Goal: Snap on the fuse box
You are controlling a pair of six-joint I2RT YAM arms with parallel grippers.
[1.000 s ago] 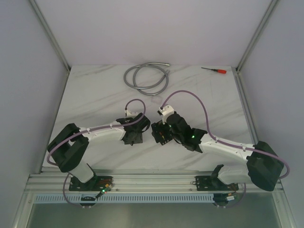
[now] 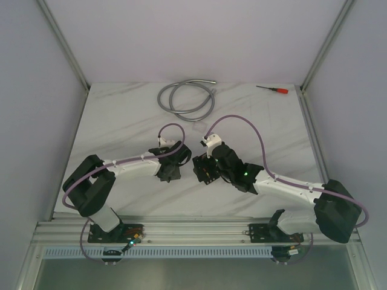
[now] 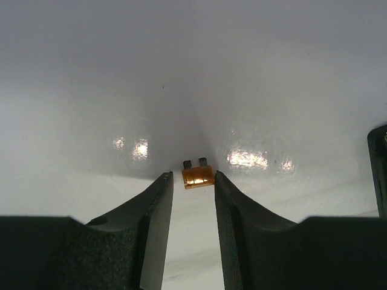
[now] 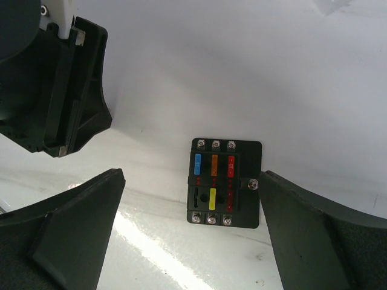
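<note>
A small orange fuse (image 3: 198,176) with two dark prongs lies on the white surface between the fingertips of my left gripper, whose fingers stand a little apart around it; whether they touch it is unclear. The black fuse box (image 4: 237,199) lies flat in the right wrist view, holding blue, orange, red and yellow fuses, with one narrow dark slot at lower left. My right gripper is open wide above the box. In the top view both grippers sit near the middle of the table, the fuse box partly hidden beneath the right one.
A coiled grey hose (image 2: 168,104) lies at the back middle. A screwdriver (image 2: 280,90) with a red handle lies at the back right. The left gripper's body (image 4: 48,90) stands beside the box in the right wrist view. The back-left table area is clear.
My left arm and gripper have shifted slightly in the top view, a few pixels at most. The right arm looks unmoved.
</note>
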